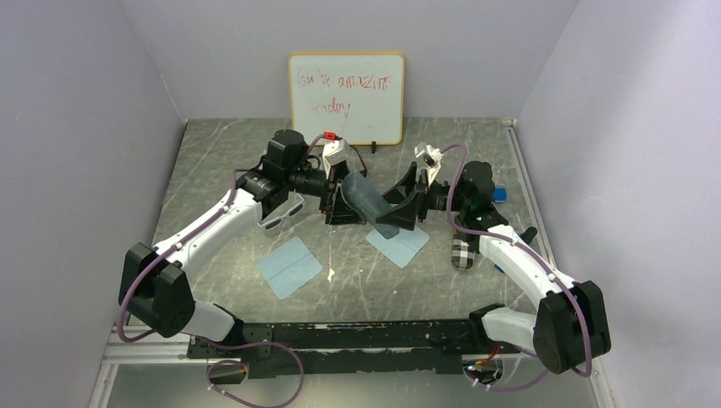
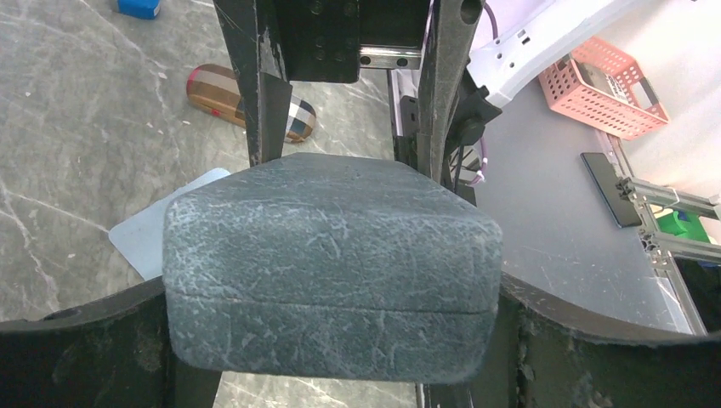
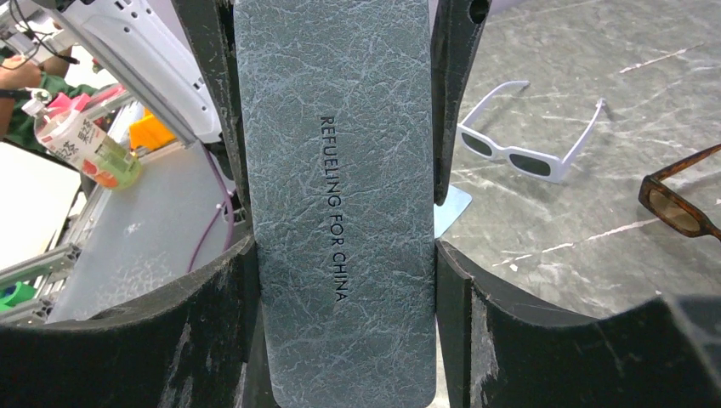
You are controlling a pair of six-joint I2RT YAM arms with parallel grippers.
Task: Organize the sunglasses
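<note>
A grey marbled glasses case, lettered "REFUELING FOR CHINA", is held in the air between both grippers. My right gripper has its fingers against both sides of the case. My left gripper stands around the case's other end; whether it grips is unclear. On the counter lie white sunglasses and tortoiseshell sunglasses, both seen in the right wrist view.
Two blue cloths lie on the front half of the counter. A plaid case and blue objects are at the right. A whiteboard stands at the back.
</note>
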